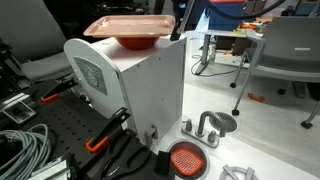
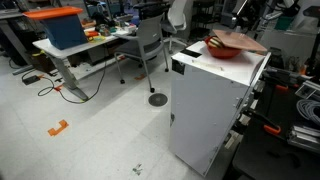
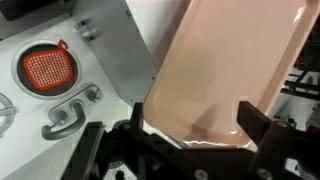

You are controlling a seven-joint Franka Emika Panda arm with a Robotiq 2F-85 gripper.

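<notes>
A flat pinkish tray rests tilted over an orange-red bowl on the white cabinet. In exterior view 2 the same tray leans across the bowl. From the wrist view, the tray fills the upper right, its near end lying between the spread fingers of my gripper. The fingers stand open, one dark finger on either side of that end. Whether a finger touches the tray cannot be made out.
Beside the cabinet are a silver tap and a round sink with a red strainer. A coiled cable lies on the dark surface at left. Grey chairs stand behind, and open floor spreads out beyond.
</notes>
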